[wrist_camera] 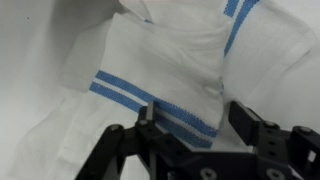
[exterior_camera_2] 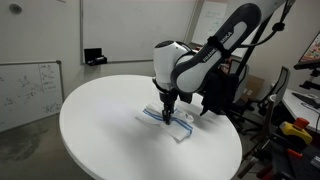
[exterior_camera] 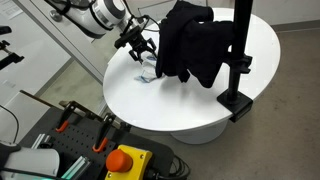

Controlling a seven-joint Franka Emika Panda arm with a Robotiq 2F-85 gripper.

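A white cloth with blue stripes (exterior_camera_2: 180,130) lies crumpled on the white round table, partly folded over itself. My gripper is right over the cloth, pointing down at it. In the wrist view its two dark fingers stand apart, with striped fabric (wrist_camera: 170,75) visible between and beyond them. Seen from exterior view 2, the fingertips (exterior_camera_2: 167,120) are at the cloth's surface; whether they touch it is hard to tell. In exterior view 1 the cloth (exterior_camera: 147,74) shows just below the gripper, partly covered by it.
A large black draped shape (exterior_camera: 192,45) is close beside the gripper in exterior view 1, near a black post (exterior_camera: 238,60). The white table (exterior_camera_2: 100,130) is bare to the left of the cloth in exterior view 2.
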